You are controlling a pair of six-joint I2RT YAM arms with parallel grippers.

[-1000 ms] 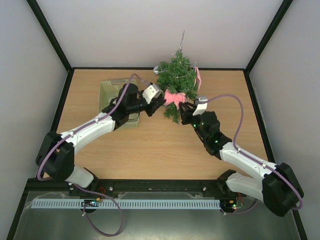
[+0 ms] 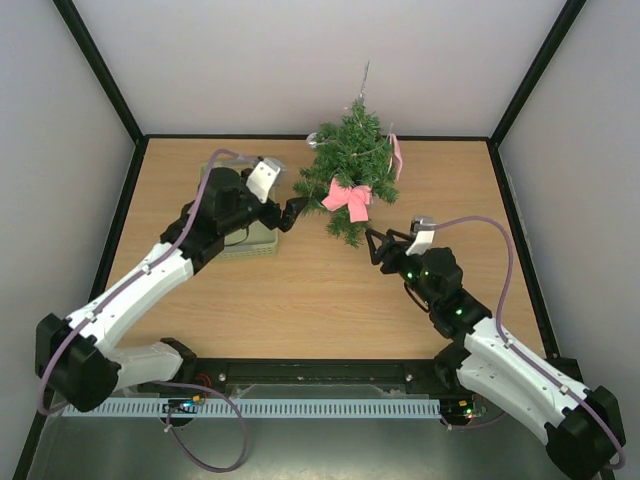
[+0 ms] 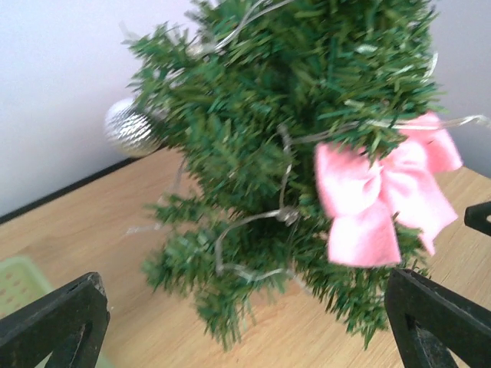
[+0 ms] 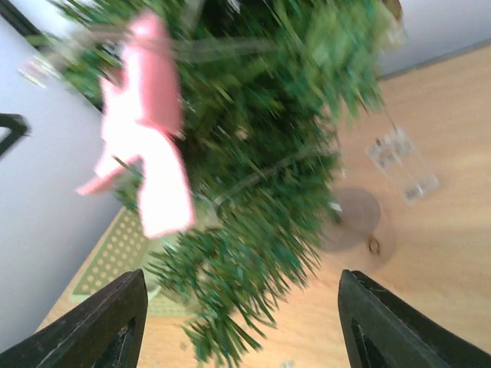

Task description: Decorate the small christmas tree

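Note:
The small tree (image 2: 350, 150) stands at the back centre with a pink bow (image 2: 347, 200) on its front, a silver ball (image 3: 132, 129) on its left and pink ribbon at its right. Light wire runs through the branches. My left gripper (image 2: 290, 212) hangs left of the bow, open and empty; its view shows the bow (image 3: 382, 199) beyond the fingers. My right gripper (image 2: 376, 242) is low in front of the tree, right of the bow, open with nothing held; branches and the bow (image 4: 153, 161) show ahead of it.
A pale green basket (image 2: 255, 245) sits behind the left arm, partly hidden. A clear object (image 4: 403, 165) lies on the table beside the tree. The wooden table (image 2: 300, 310) is clear in front; walls surround it.
Both arms have drawn back from the bow: the left toward the left and forward, the right toward the front right. The bow and tree look unchanged.

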